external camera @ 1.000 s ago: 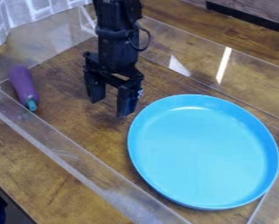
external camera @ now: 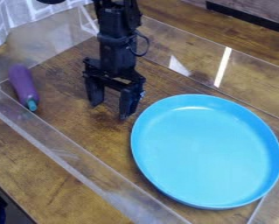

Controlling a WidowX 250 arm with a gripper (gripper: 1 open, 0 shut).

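Note:
The black robot gripper (external camera: 114, 91) hangs from the arm at top centre and is low over the wooden table (external camera: 77, 131), its fingers spread open with nothing visible between them. It is just up and left of a large blue plate (external camera: 205, 150). A purple object with a teal tip (external camera: 24, 86), long and narrow, lies at the left, apart from the gripper.
Clear plastic strips (external camera: 72, 157) run along the lower left and across the upper right of the area. A pale padded item (external camera: 13, 17) is at the top left corner. The wood left of the plate is bare.
The plate and purple object look about the same.

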